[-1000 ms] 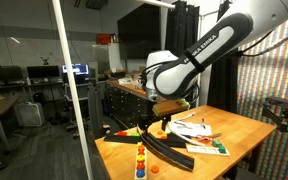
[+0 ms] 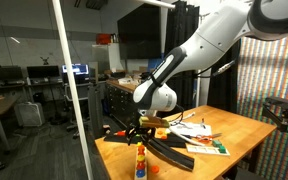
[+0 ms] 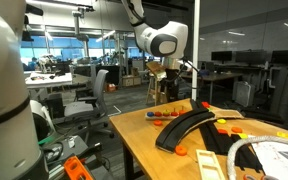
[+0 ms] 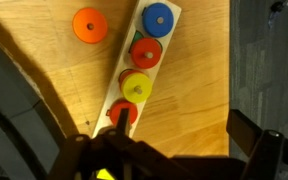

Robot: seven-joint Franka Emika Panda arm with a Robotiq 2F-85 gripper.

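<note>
In the wrist view a narrow wooden peg board runs diagonally. On it are a blue disc, a red disc, a yellow disc and another red disc. The yellow disc seems to overlap a red one beneath. Off to one side, an orange disc lies loose on the table. My gripper hangs over the board with its fingers wide apart and nothing between them. From outside, the gripper is above the board, near the table's front left.
Dark curved track pieces lie beside the board, with small loose orange and yellow discs near them. A light wooden tray and white items crowd the far part of the table. Bare wood shows close to the board.
The arm has come down and swung left in exterior view 1, bringing my gripper from over the track pieces to above the peg board. The table objects look unmoved.
</note>
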